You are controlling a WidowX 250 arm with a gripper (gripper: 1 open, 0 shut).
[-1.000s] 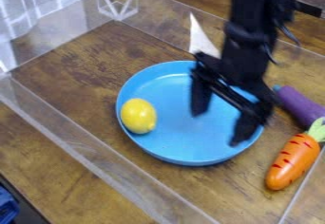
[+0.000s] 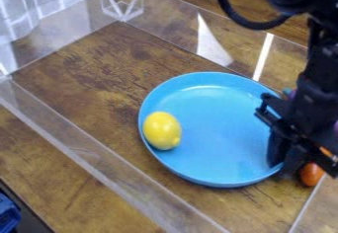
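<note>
My black gripper [image 2: 280, 138] is at the right, low over the right rim of a blue plate [image 2: 211, 114]; its fingertips are dark and partly hidden, so whether it is open or shut is unclear. A yellow lemon-like object [image 2: 162, 130] lies on the plate's left side. An orange carrot [image 2: 313, 173] shows beside the plate at the right, mostly hidden behind the gripper.
The wooden surface [image 2: 79, 109] is clear to the left, bounded by transparent walls. A blue object [image 2: 11, 219] sits at the lower left edge. A black cable arches over the top right.
My gripper has moved right and down from over the plate's middle to its right edge. The plate and lemon now sit further right, and the carrot has become mostly hidden.
</note>
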